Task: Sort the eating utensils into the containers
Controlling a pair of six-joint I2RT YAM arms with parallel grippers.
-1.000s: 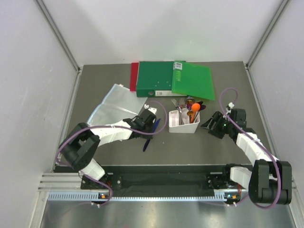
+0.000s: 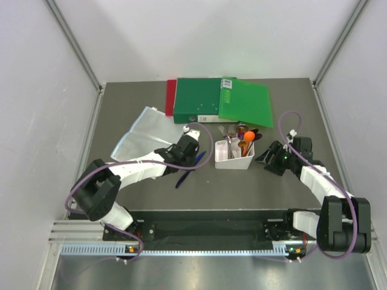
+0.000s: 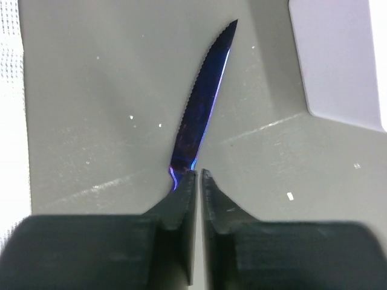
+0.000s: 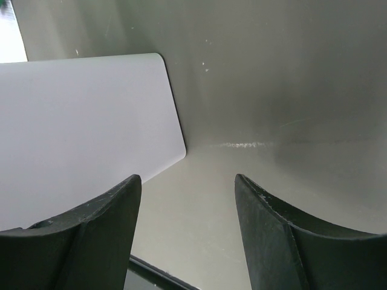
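Observation:
A dark blue knife [image 2: 181,180] lies slantwise on the table, left of the white container [image 2: 234,163]. My left gripper is over it, fingers close together with a narrow gap. In the left wrist view the serrated blade [image 3: 204,96] points away and up to the right; the handle is hidden behind the fingers, so whether they grip it cannot be told. Forks [image 2: 230,130], an orange utensil [image 2: 249,136] and several others stand in the container's back compartments; its front left one looks empty. To its right, my right gripper is open and empty.
Behind the container are a green binder [image 2: 196,99], a bright green folder [image 2: 247,104] and a red folder [image 2: 171,98]. A whitish sheet [image 2: 145,136] lies back left. The table in front of the container is bare.
The knife's handle end has swung left and slightly toward the back, so the knife lies more slanted. The left gripper has shifted slightly back since about a second ago. The right arm's elbow has shifted slightly back.

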